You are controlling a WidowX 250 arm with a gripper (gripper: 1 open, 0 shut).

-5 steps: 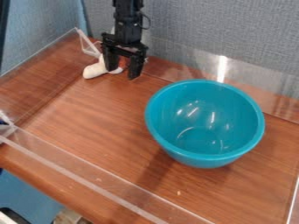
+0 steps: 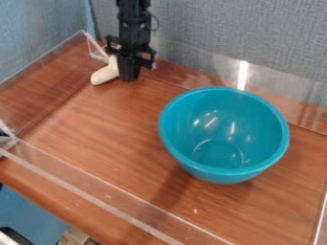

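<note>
My black gripper (image 2: pixel 129 69) hangs at the back left of the wooden table, its tips low near the surface. A white elongated object (image 2: pixel 103 75) lies just to the left of the fingers, touching or very close. The gripper looks narrow; whether anything is between its fingers is hard to see. A large teal bowl (image 2: pixel 224 135) stands at the right.
Clear plastic edging (image 2: pixel 102 189) runs along the table's sides, with grey padded walls behind and at left. The middle and front left of the wooden surface (image 2: pixel 102 134) are clear.
My gripper has moved slightly left since a second ago and looks narrower. The white object has shifted very little, and the bowl stays in place.
</note>
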